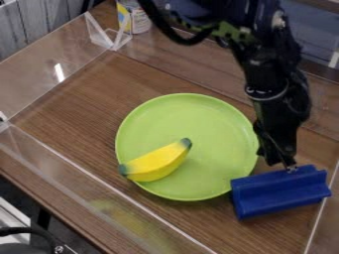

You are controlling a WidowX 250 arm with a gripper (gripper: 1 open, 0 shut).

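Note:
A black robot gripper [280, 159] reaches down from the top right, its tip just above the back edge of a blue block [280, 197] at the lower right; it looks shut, with nothing visible between its fingers. A green plate [199, 124] sits in the middle of the wooden table, with a yellow banana [159, 159] on its left part. The blue block lies beside the plate's lower right edge.
A white cup or container [131, 16] stands at the back left. Clear plastic walls line the table's left and front. The wood left of the plate [86, 109] is bare.

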